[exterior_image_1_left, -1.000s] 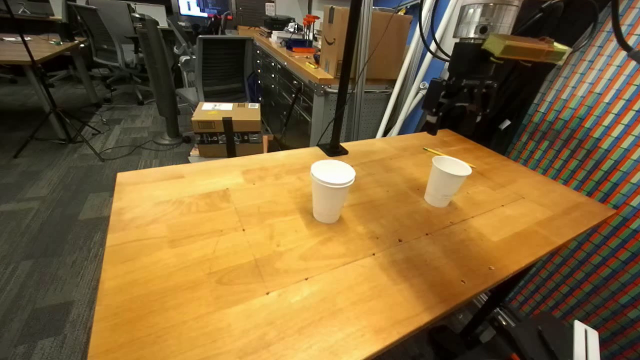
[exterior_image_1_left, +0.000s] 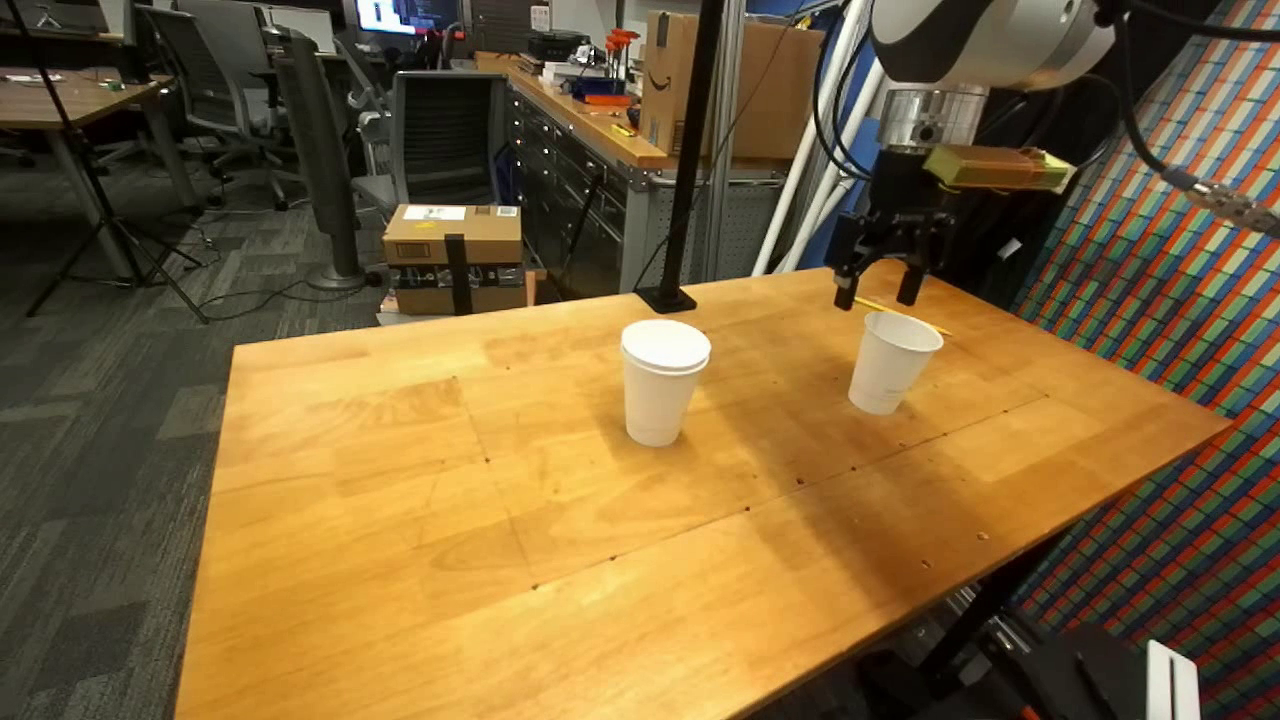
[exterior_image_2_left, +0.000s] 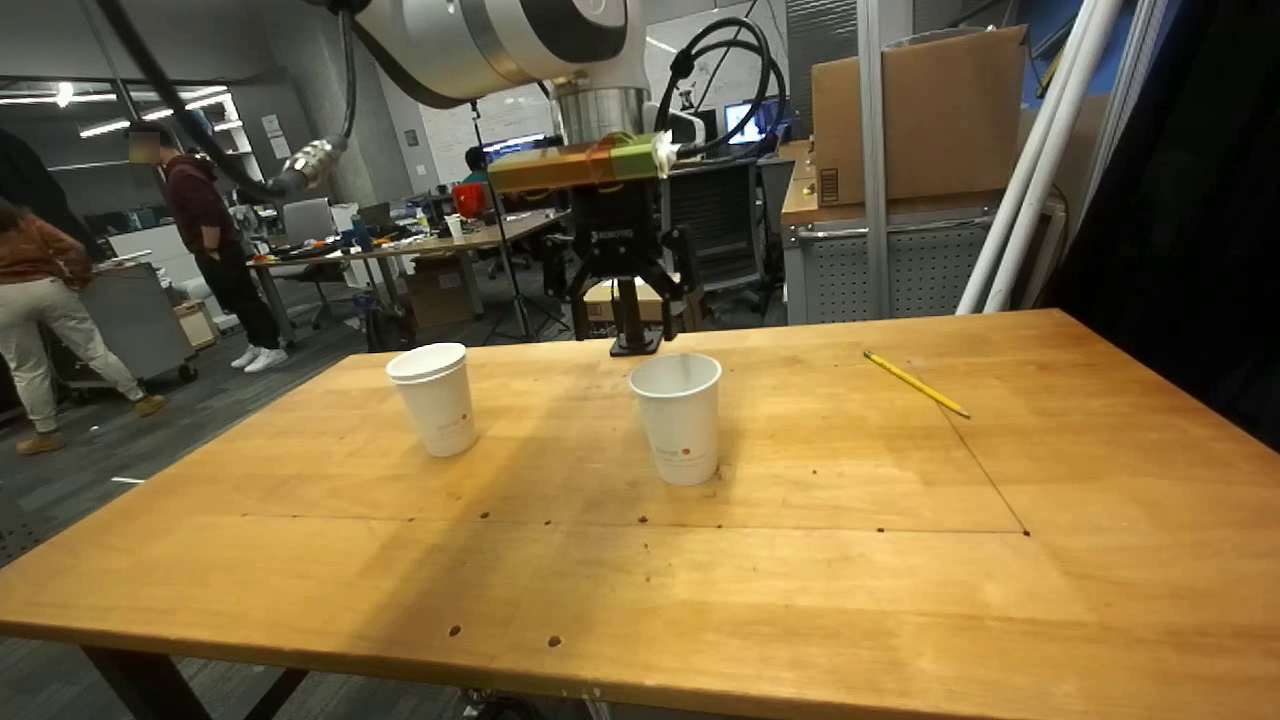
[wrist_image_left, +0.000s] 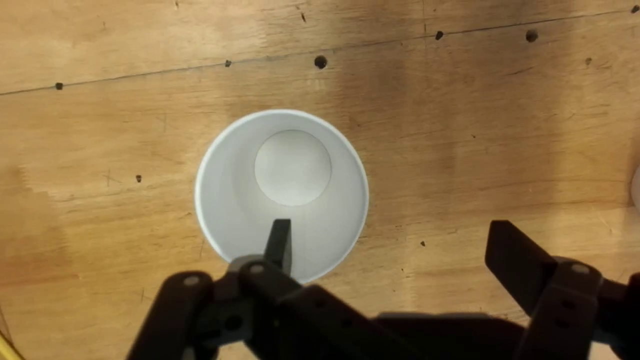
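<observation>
An open, empty white paper cup (exterior_image_1_left: 890, 366) stands upright on the right part of the table in exterior view 1. Left of it is a second white cup (exterior_image_1_left: 657, 390) with a white lid-like top. My gripper (exterior_image_1_left: 878, 298) hangs above and slightly behind the open cup, fingers wide apart and nothing between them. From above, in the wrist view, one finger (wrist_image_left: 279, 243) overlaps the near rim of the open cup (wrist_image_left: 292, 168). The other finger (wrist_image_left: 517, 264) is over bare wood to the right. In exterior view 2 the gripper (exterior_image_2_left: 627, 334) is higher than the open cup's rim.
A yellow pencil (exterior_image_2_left: 915, 384) lies on the table to the right in exterior view 2. A black post (exterior_image_1_left: 667, 299) rises at the table's back edge. Most of the wooden tabletop (exterior_image_1_left: 396, 528) is bare.
My gripper has come down and shifted left in exterior view 1, nearer to the open cup. Both cups and the pencil stay where they were.
</observation>
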